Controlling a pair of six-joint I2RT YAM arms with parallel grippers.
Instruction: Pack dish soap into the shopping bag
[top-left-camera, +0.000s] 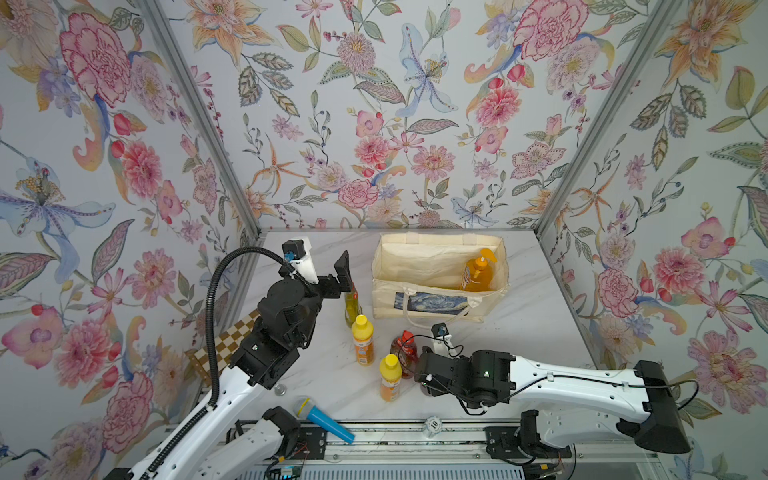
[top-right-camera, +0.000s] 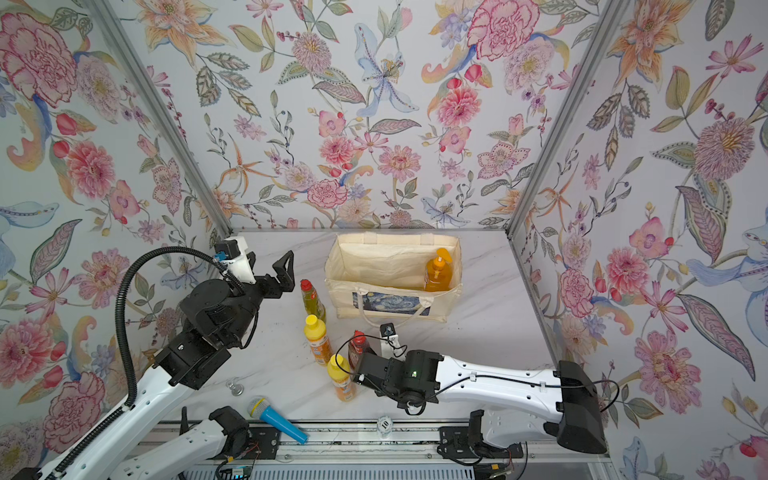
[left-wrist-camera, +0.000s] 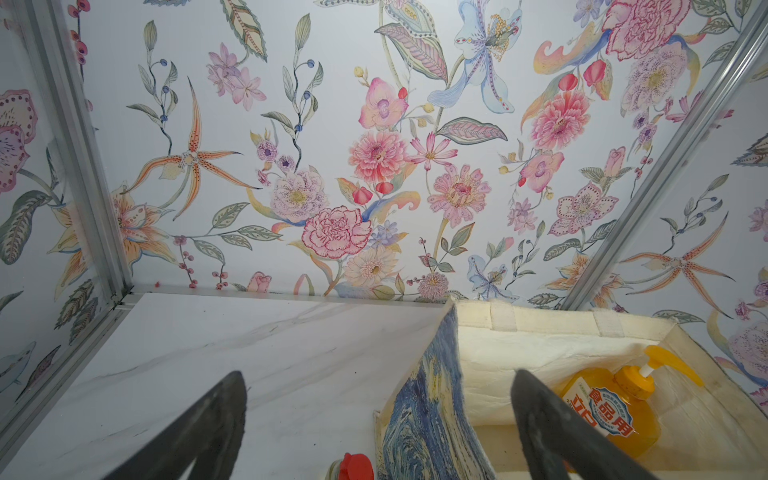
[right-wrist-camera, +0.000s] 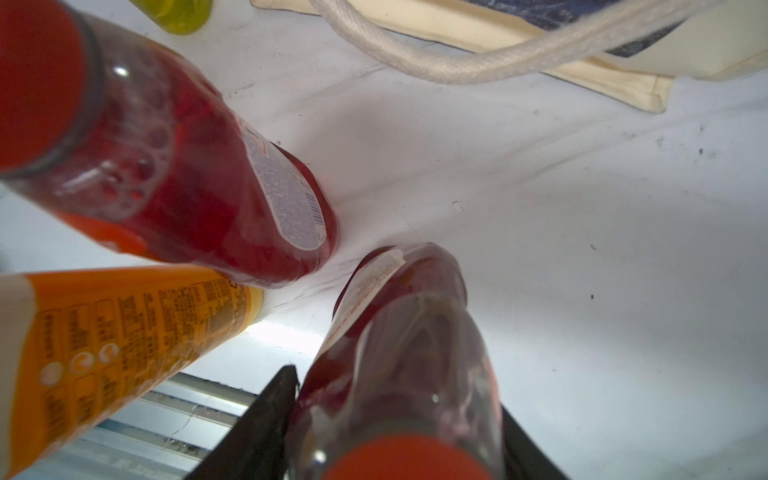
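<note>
An orange pump bottle of dish soap (left-wrist-camera: 612, 408) is inside the cream shopping bag (top-left-camera: 392, 272), leaning at its right end. My left gripper stands open and empty, raised left of the bag. My right gripper is low over the table, its fingers (right-wrist-camera: 268, 424) on both sides of a dark red bottle (right-wrist-camera: 416, 344) with a red cap. Whether both fingers press on that bottle is hard to tell. In the top views the right arm mostly hides it.
A second red bottle (right-wrist-camera: 200, 168) stands close by. Two yellow-capped orange bottles (top-left-camera: 364, 344) and a green bottle (top-right-camera: 310, 300) are left of it. A blue cylinder (top-left-camera: 328, 420) lies at the front edge. The table right of the bag is clear.
</note>
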